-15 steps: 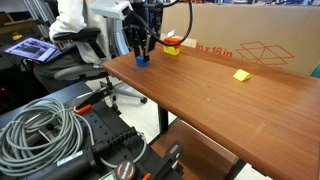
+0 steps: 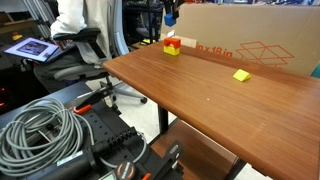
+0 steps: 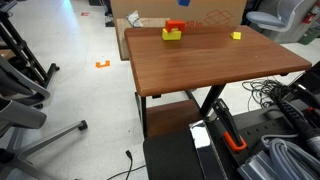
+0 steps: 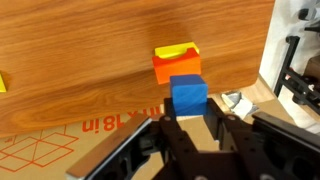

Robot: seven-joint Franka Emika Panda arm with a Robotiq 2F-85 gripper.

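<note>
My gripper is shut on a blue block (image 4: 188,95), held up in the air. In exterior view 1 the blue block (image 2: 170,20) hangs above a red block (image 2: 174,42), with a clear gap between them. The red block rests on a yellow block (image 2: 171,50) near the far edge of the wooden table. From the wrist, the blue block overlaps the lower part of the red block (image 4: 177,68), and the yellow block (image 4: 176,50) shows past it. A second, smaller yellow block (image 2: 241,75) lies alone on the table.
A printed cardboard sheet (image 2: 255,35) stands along the table's far side. Bare wood (image 2: 215,95) fills most of the tabletop. A white crumpled item (image 4: 238,104) is off the table edge in the wrist view. Coiled grey cable (image 2: 45,135) lies at the near left.
The blue block was low by the table's left edge a second ago. My gripper has since raised it and carried it rightward and away, above the red and yellow stack.
</note>
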